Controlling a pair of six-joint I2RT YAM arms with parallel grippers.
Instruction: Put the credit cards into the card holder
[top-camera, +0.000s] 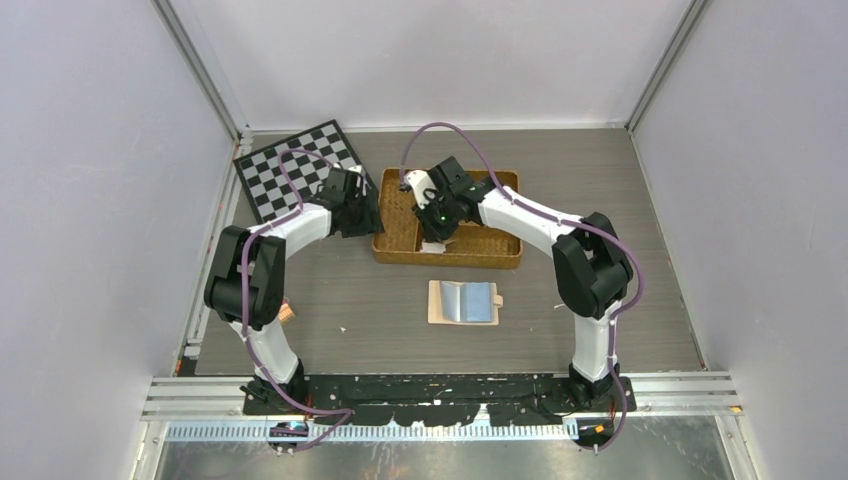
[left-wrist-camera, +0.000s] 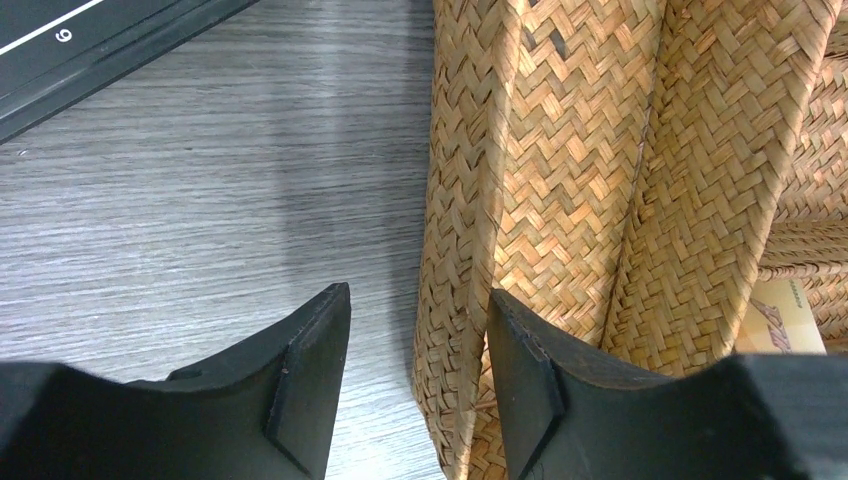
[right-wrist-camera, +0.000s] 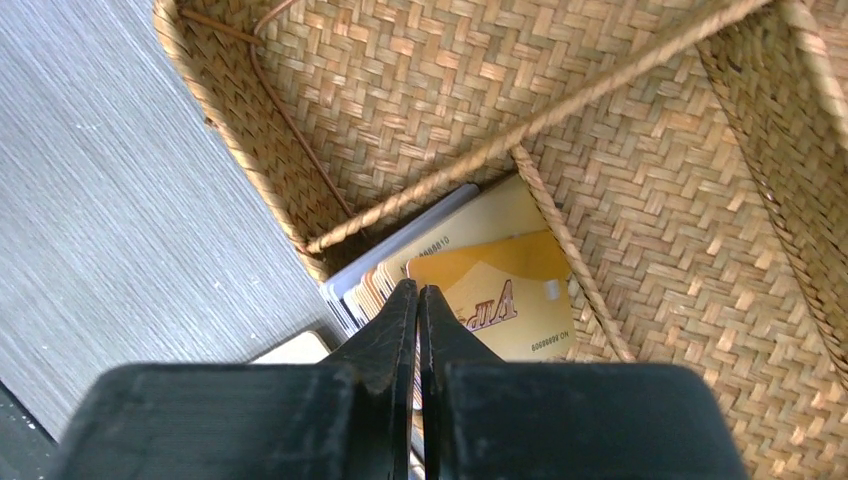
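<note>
A stack of cards stands in a small compartment of the woven basket. At its front leans a yellow and orange card, at an angle to the others. My right gripper is shut on this card's left part; the fingers hide the grip. The card still sits within the compartment. My left gripper is open around the basket's left wall, one finger outside and one over the inner side, with a gap on the outer side. The card holder lies open in front of the basket, showing bluish sleeves.
A checkered board lies at the back left, close to the basket. A small orange-and-tan item lies beside the left arm. Thin woven dividers border the cards. The table's right side is mostly clear.
</note>
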